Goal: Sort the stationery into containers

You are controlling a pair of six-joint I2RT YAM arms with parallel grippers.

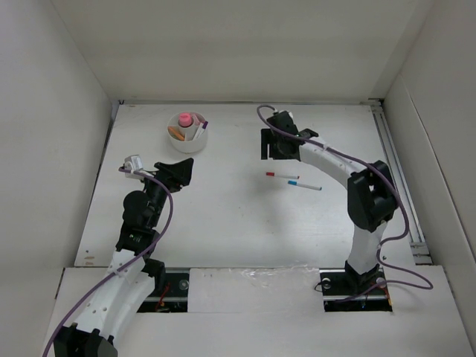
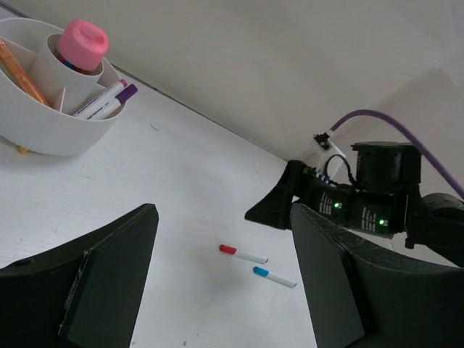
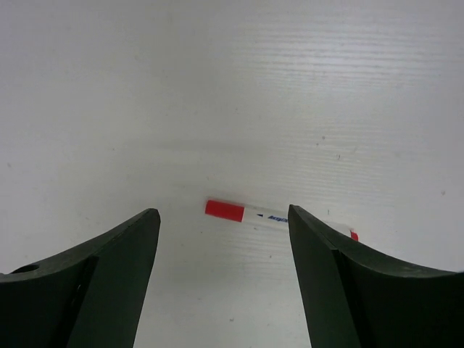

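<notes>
A white round holder (image 1: 186,147) at the back left contains an orange item (image 2: 20,71), a pink-topped item (image 2: 81,45) and pens, one purple-capped (image 2: 116,100). Two pens lie on the table at the right: a red-capped one (image 1: 282,175) and a blue-capped one (image 1: 305,186). My right gripper (image 1: 269,145) hangs open above and behind them; in the right wrist view the red-capped pen (image 3: 261,216) shows beyond its fingers, with nothing held. My left gripper (image 1: 180,171) stands in front of the holder, its fingers apart in the left wrist view, nothing between them.
The white tabletop (image 1: 238,216) is clear in the middle and front. Walls (image 1: 245,52) enclose the back and sides, with a metal rail (image 1: 401,193) along the right edge.
</notes>
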